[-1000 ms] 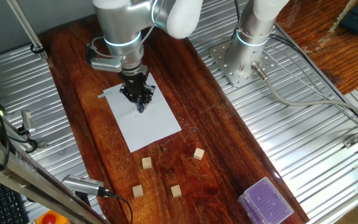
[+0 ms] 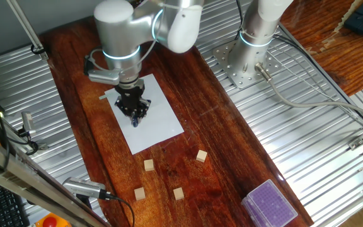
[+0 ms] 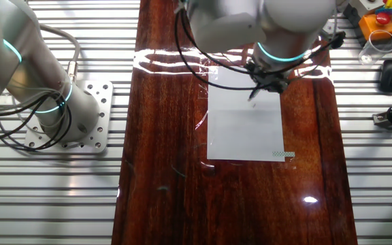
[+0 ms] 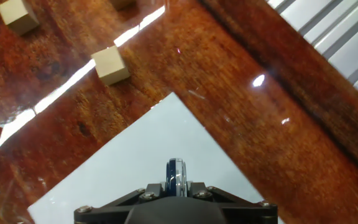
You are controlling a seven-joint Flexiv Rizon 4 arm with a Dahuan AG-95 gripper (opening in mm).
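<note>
A white sheet of paper point(image 2: 156, 116) lies flat on the dark wooden table. My gripper point(image 2: 136, 118) is over the sheet, pointing down. In the wrist view, its fingers are closed together around a slim dark-blue and clear item point(image 4: 176, 174), which looks like a pen. A bit of blue also shows at the gripper's tip in exterior view 1. I cannot tell whether the pen's tip touches the paper. In exterior view 2, the arm and its cables hide part of the sheet point(image 3: 240, 133). No marks are visible on its uncovered part.
Several small wooden cubes lie beyond the sheet. A purple-lidded box point(image 2: 271, 205) stands at the table's edge. A small patterned strip point(image 3: 283, 154) sits at one paper corner. Bare wood lies around the sheet.
Over the last second, my gripper has moved a little left and down in exterior view 1, still over the paper. The cubes, paper and box have stayed put.
</note>
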